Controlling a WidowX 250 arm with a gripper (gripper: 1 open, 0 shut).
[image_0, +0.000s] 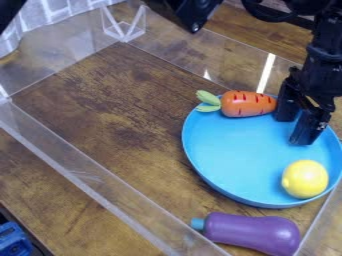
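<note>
A blue plate (234, 155) holds an orange toy carrot (247, 104) with green leaves at its back edge and a yellow toy lemon (305, 178) near its front right. The black gripper (301, 125) is low over the plate's right side, just right of the carrot, fingers pointing down; it looks open, with nothing clearly between its fingers.
A purple toy eggplant (254, 233) lies in front of the plate. Clear plastic walls (100, 175) border the wooden surface (107, 110), whose left part is bare. A blue object (11, 240) sits at the bottom left corner.
</note>
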